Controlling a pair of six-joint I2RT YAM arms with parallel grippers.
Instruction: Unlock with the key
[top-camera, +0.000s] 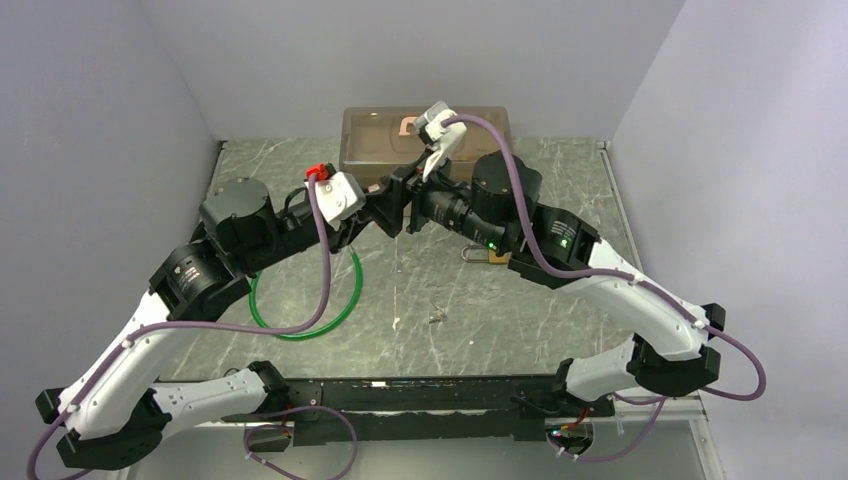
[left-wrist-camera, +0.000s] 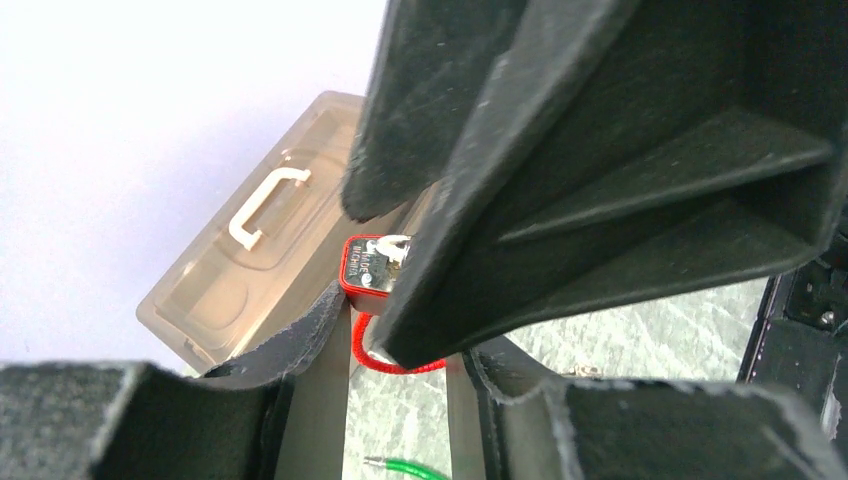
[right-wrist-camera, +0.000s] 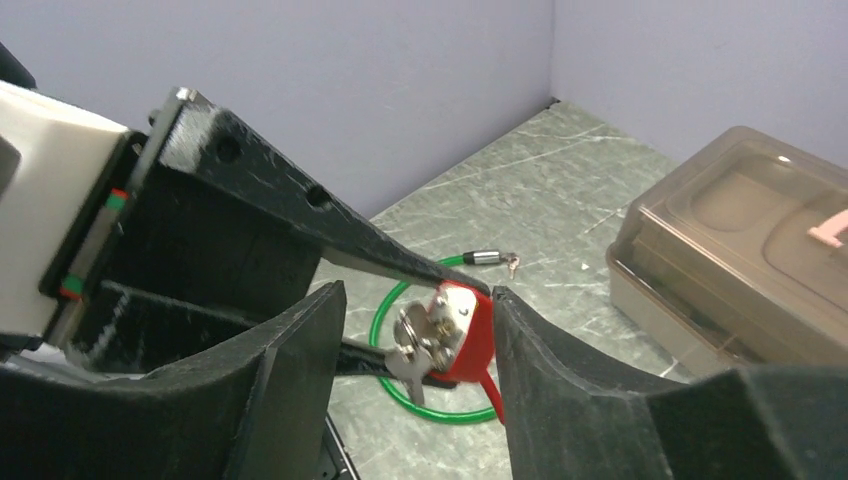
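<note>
The two grippers meet at the middle in the top view. My left gripper holds a small red padlock with a red cord below it; the same lock (right-wrist-camera: 466, 330) shows in the right wrist view, with a silver key (right-wrist-camera: 410, 355) at it. My right gripper has its fingers apart around the key; whether they touch it is unclear. Its large dark fingers cover much of the left wrist view.
A lidded translucent box (top-camera: 380, 135) stands at the back. A green cable (top-camera: 310, 333) lies on the left, a brass padlock (top-camera: 497, 257) on the right, and small keys (top-camera: 437, 315) on the front middle of the marble board (top-camera: 500, 330).
</note>
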